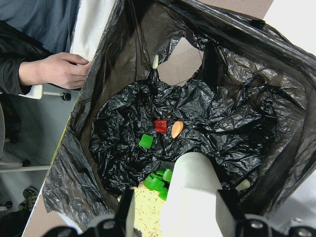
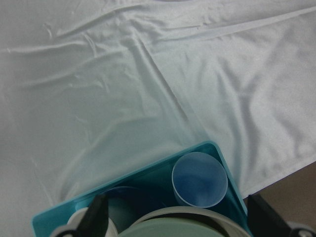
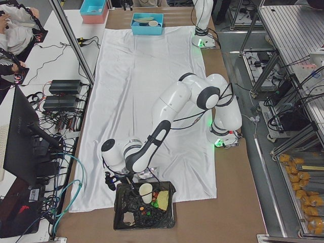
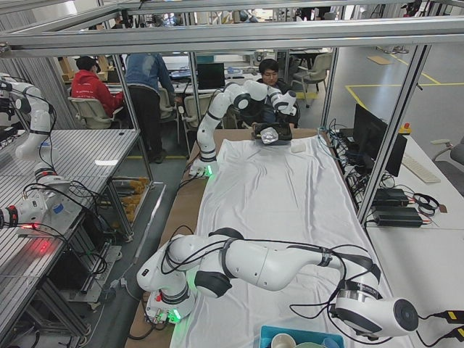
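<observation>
A black-lined bin (image 3: 120, 216) (image 1: 276, 113) holds a white cup (image 3: 146, 193) (image 1: 190, 202), a yellow sponge-like piece (image 1: 147, 212), green pieces (image 1: 145, 141), a red piece (image 1: 161, 126) and small scraps. In the left wrist view my left gripper stands open above the cup and sponge. Crumpled foil (image 3: 148, 173) shows beside the bin's far edge, partly behind the arm. At the other table end, my right gripper is open over a blue tub (image 2: 227, 197) (image 3: 147, 31) with cups and plates.
A white cloth (image 3: 126, 81) covers the middle of the table, mostly clear. A monitor (image 3: 17, 147) and cables line the left side in the left camera view. In the left wrist view a person's hand (image 1: 59, 71) is just outside the bin.
</observation>
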